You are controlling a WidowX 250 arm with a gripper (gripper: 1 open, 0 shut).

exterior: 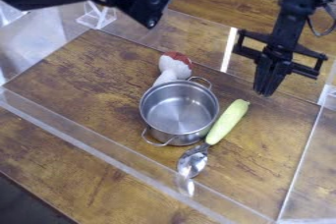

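Observation:
A steel pot (179, 112) with two handles sits near the middle of the wooden surface. Just right of it lies a pale green corn-like vegetable (227, 122), and below that a metal spoon (194, 161). Behind the pot is a white object with a red top (174, 65). My gripper (268, 73) hangs above and right of the vegetable, with nothing visible held; how far its fingers are apart is hard to tell.
Clear acrylic walls edge the wooden work area (85, 81) along the back, front and right. The left part of the surface is bare. A dark cylindrical arm part crosses the top left.

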